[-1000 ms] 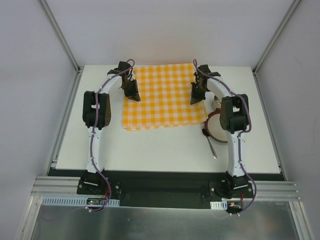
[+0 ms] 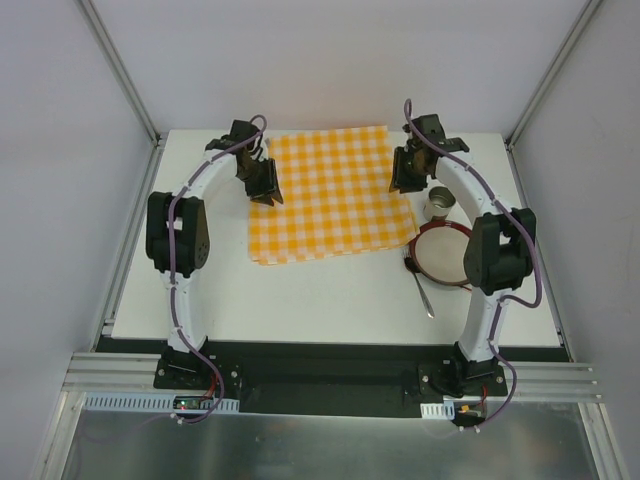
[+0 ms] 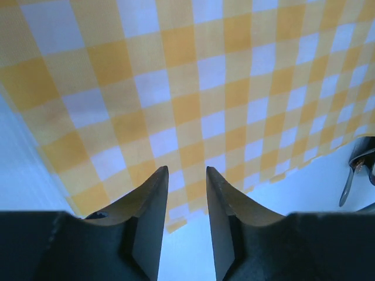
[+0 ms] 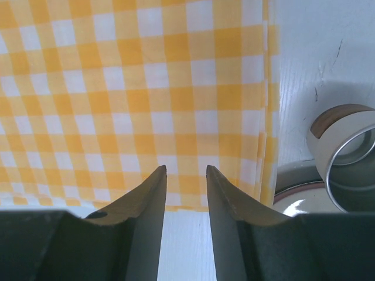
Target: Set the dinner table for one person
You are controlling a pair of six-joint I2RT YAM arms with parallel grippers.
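A yellow-and-white checked cloth [image 2: 325,195] lies spread over the middle-back of the table, filling much of both wrist views. My left gripper is over its left side, my right gripper over its right side; both are open with nothing between their fingers. A metal cup [image 2: 440,200] stands right of the cloth, large in the right wrist view. Below it is a red-rimmed plate [image 2: 440,250], with cutlery [image 2: 420,290] beside it on the left.
The white table [image 2: 320,305] is clear in front of the cloth and along the left. Walls bound it at the back and sides.
Over the last second my right gripper has moved right and up in the top view, and the left slightly left. The cloth's near edge sits slightly lower in the view than a second ago.
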